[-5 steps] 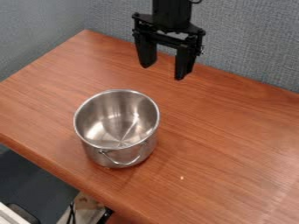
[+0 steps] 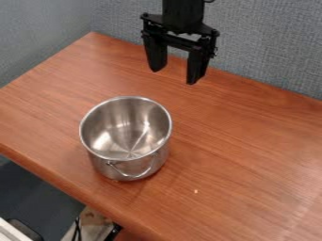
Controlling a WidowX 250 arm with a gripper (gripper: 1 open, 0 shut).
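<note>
My black gripper (image 2: 174, 66) hangs at the top centre of the camera view, above the back part of the table, with its two fingers spread wide and nothing between them. A shiny steel pot (image 2: 126, 138) with a wire handle on its near side stands upright on the wooden table at the left front, apart from the gripper and empty as far as shows.
The wooden table (image 2: 246, 160) is bare to the right and behind the pot. A grey padded wall (image 2: 270, 47) runs along the back and left. The table's left front edge lies close to the pot, with dark floor and some clutter below.
My gripper has shifted very slightly left and up over the last second. The pot has not moved.
</note>
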